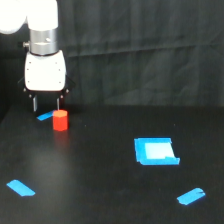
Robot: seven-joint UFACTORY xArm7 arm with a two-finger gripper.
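A small red block (60, 120) stands on the black table at the left. My gripper (46, 103) points downward, just above and slightly left of the block in the view. Its two dark fingers are spread apart, and nothing shows between them. How far the gripper is from the block in depth is hard to tell. At the right of centre, a white square (157, 151) with a blue border lies on the table.
A short blue strip (45, 116) lies behind the block. Other blue strips mark the front left (20, 188) and the front right (191, 196). Dark curtain (140, 50) hangs behind the table. The table's middle is clear.
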